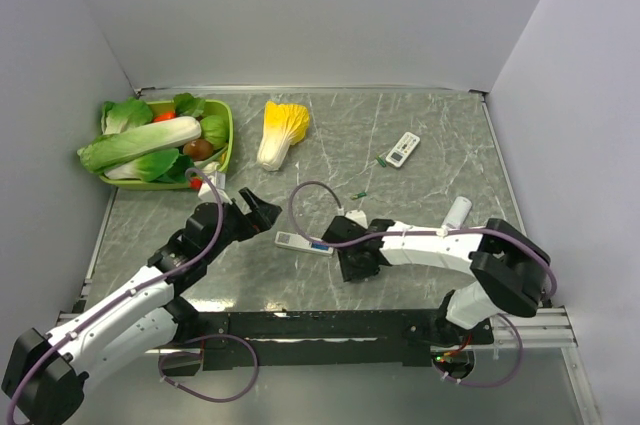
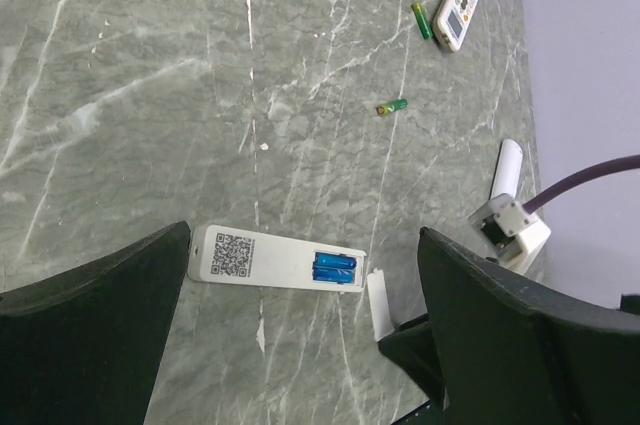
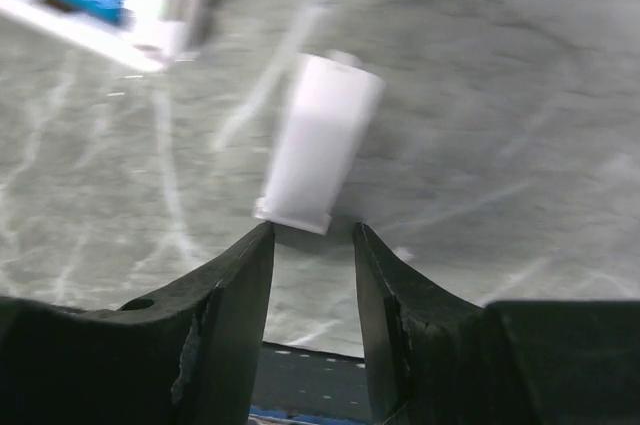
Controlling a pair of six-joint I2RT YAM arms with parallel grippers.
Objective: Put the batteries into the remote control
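A long white remote (image 1: 296, 243) lies on the table, two blue batteries (image 2: 333, 267) in its open compartment. A white battery cover (image 3: 318, 135) lies just right of the remote (image 3: 165, 15), below my right gripper. That gripper is low over the cover's near end; its fingertips show a narrow gap, and whether they grip the cover is unclear. My left gripper hangs open above and left of the remote, holding nothing.
Green batteries (image 2: 391, 106) and a second remote (image 1: 403, 149) lie at back right. A white cylinder (image 1: 457, 211) is at the right, a cabbage (image 1: 281, 135) and vegetable basket (image 1: 127, 184) at back left.
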